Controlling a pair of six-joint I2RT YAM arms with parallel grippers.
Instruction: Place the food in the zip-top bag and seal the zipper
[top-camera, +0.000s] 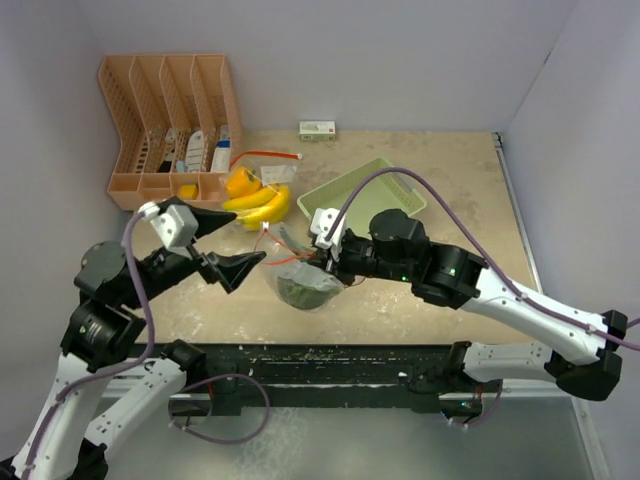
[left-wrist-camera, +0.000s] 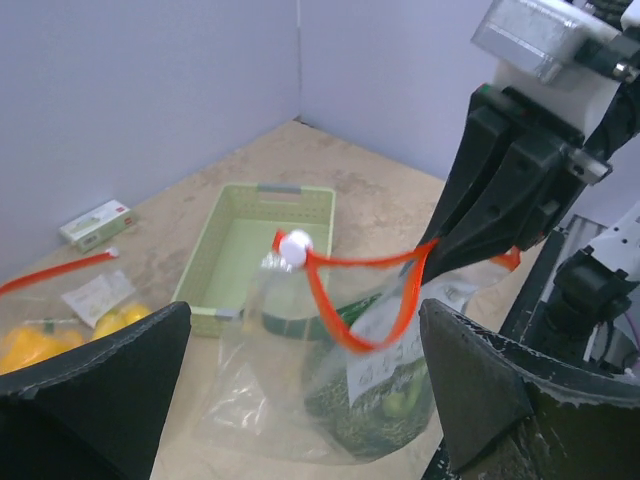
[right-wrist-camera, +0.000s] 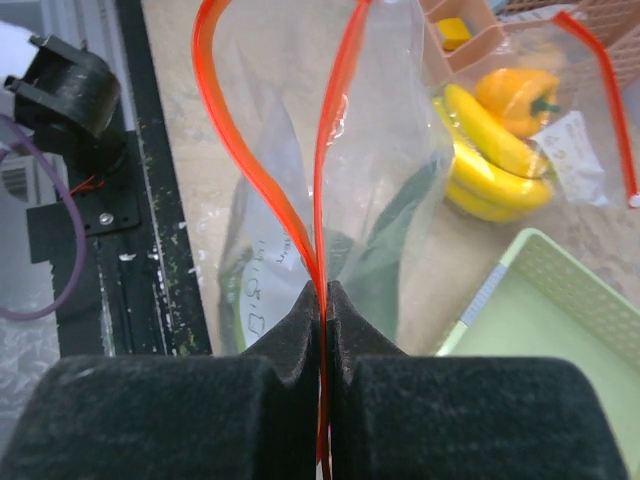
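Observation:
A clear zip bag (left-wrist-camera: 290, 370) with an orange zipper rim (left-wrist-camera: 355, 343) and white slider (left-wrist-camera: 295, 247) hangs over the table, a green item (top-camera: 305, 292) and a white label inside. My right gripper is shut on the orange rim, which runs between its fingertips. Left of the bag my left gripper (top-camera: 248, 238) stands wide open, nothing between its fingers; in its wrist view the bag lies beyond the gap. The bag's two orange strips part above the right gripper. Behind it rests a second bag (top-camera: 262, 165) holding bananas (top-camera: 262, 208) and a yellow pepper (top-camera: 242, 182).
An empty pale green basket (top-camera: 415, 205) sits behind the right gripper. A pink divided rack (top-camera: 120, 130) stands at the back left, a small white-green box (top-camera: 317, 130) by the back wall. The table's right side is clear.

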